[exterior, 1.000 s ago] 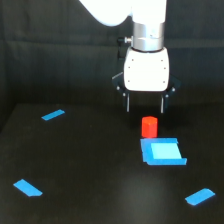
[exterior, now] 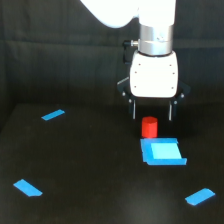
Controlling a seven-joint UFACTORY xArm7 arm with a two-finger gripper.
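Note:
A small red block (exterior: 150,127) sits on the dark table, just behind the blue-taped pale square (exterior: 165,151). Above it hangs my gripper (exterior: 151,112), pointing down from the white hand. Its two dark fingers are spread wide, one to either side of the block as seen from this camera, with their tips near the height of the block's top. Nothing is held between them. How far the fingers are in front of or behind the block, I cannot tell.
Strips of blue tape lie on the table: one at back left (exterior: 53,115), one at front left (exterior: 27,188) and one at front right (exterior: 200,197). The table's left and middle are clear. A dark curtain (exterior: 60,60) hangs behind.
My gripper has come down and shifted slightly right, so its fingertips are closer to the red block. The block and the taped square have not moved.

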